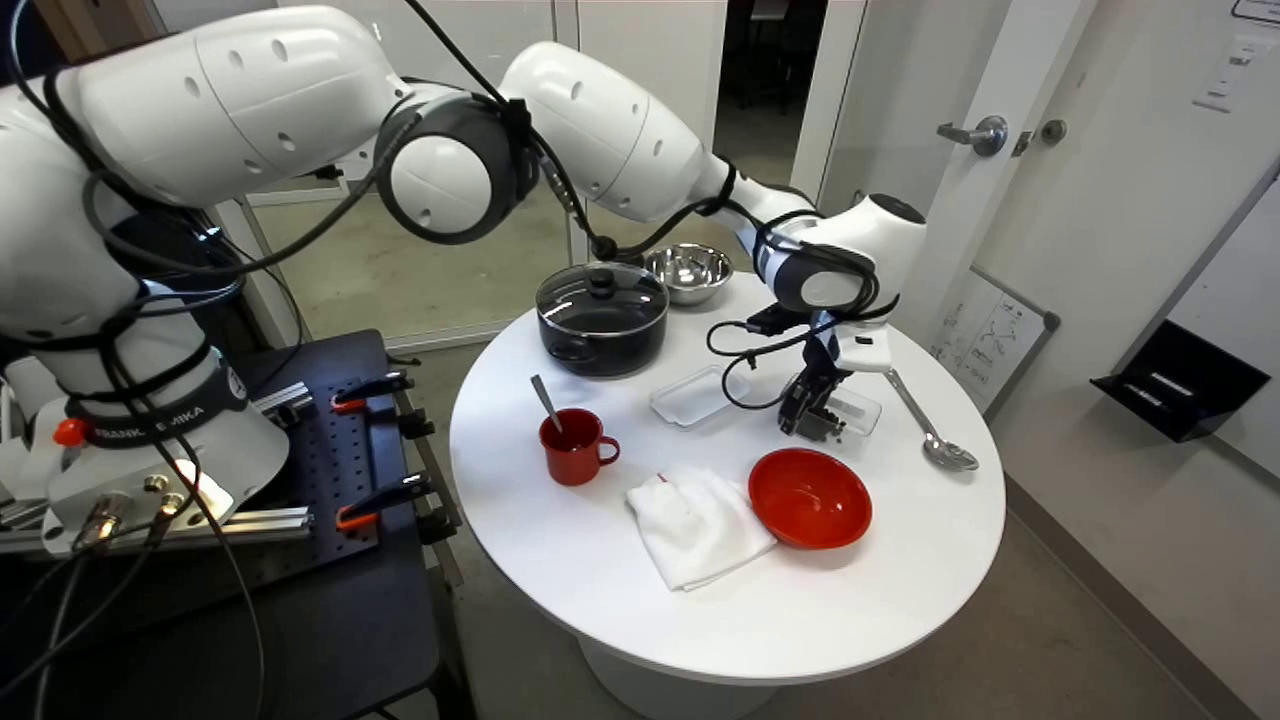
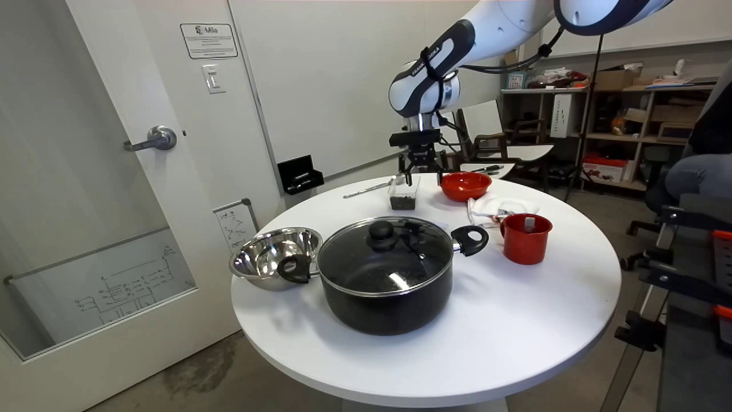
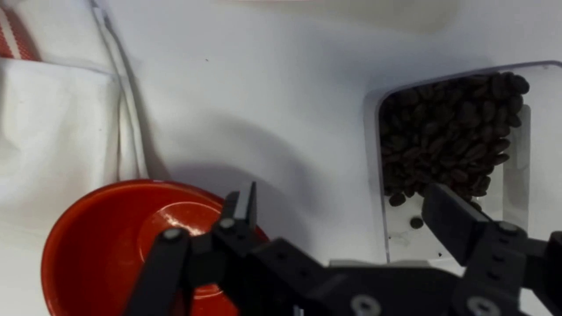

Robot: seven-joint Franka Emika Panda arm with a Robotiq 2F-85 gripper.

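My gripper stands open, its fingers wide apart with nothing between them. In the wrist view one finger [image 3: 245, 202] overlaps the rim of the red bowl [image 3: 84, 226], while the other overlaps the near part of a clear container. Dark beans [image 3: 448, 137] fill much of that container, heaped toward its far side. From exterior view 1, the gripper [image 1: 811, 415] hides part of the clear container [image 1: 859, 412], and the red bowl [image 1: 810, 498] sits just in front. Exterior view 2 shows the gripper [image 2: 423, 175] low over the table, behind the container [image 2: 402, 200].
A folded white cloth [image 1: 696, 528] lies beside the bowl. Around them are a red mug [image 1: 573, 450] with a utensil inside, a lidded black pot [image 1: 602, 322], a metal bowl [image 1: 690, 274], a clear flat lid [image 1: 696, 398] and a metal spoon [image 1: 948, 454]. The table's front is clear.
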